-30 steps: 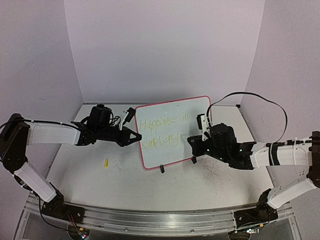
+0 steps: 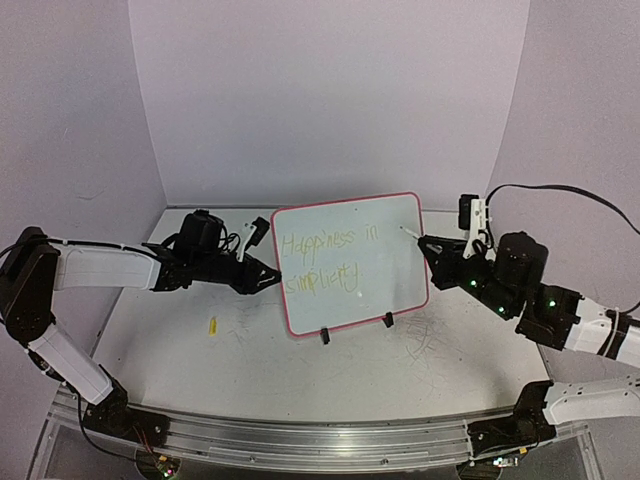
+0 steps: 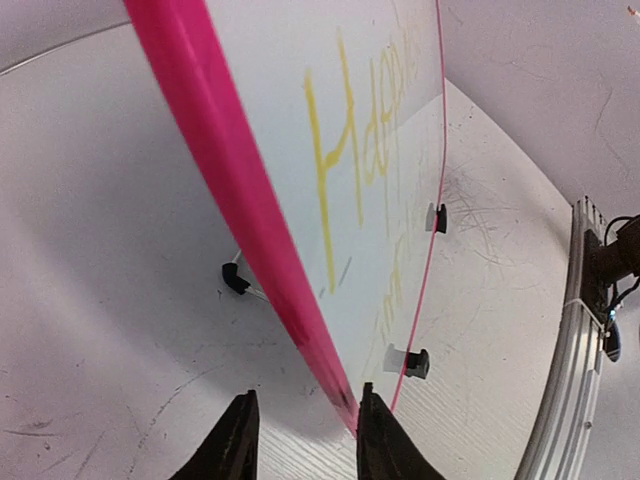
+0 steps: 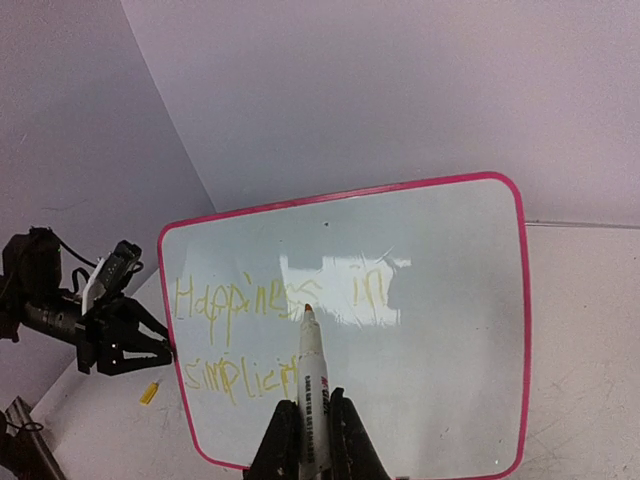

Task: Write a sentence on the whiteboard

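The whiteboard [image 2: 390, 285], framed in pink, stands tilted on the table. Yellow handwriting [image 2: 325, 240] on it reads "Happiness in" over "simplicity". A white marker [image 4: 312, 390] with an orange-yellow tip points up from my right gripper, which is shut around its barrel. From above, this gripper [image 2: 427, 245] is at the board's right edge; the marker seems clear of the surface. My left gripper has its fingers apart, with the board's pink edge [image 3: 270, 240] close to the right-hand finger. Whether they touch is unclear.
A small yellow cap-like piece [image 2: 213, 326] lies on the table left of the board. Black feet [image 2: 325, 337] support the board's lower edge. Bare table [image 2: 270, 375] stretches in front, up to the metal rail [image 2: 300, 440]. Walls close in the sides and back.
My right gripper has moved up and to the right, off the end of "simplicity", carrying the marker. The board has shifted slightly right. The left arm looks almost unmoved.
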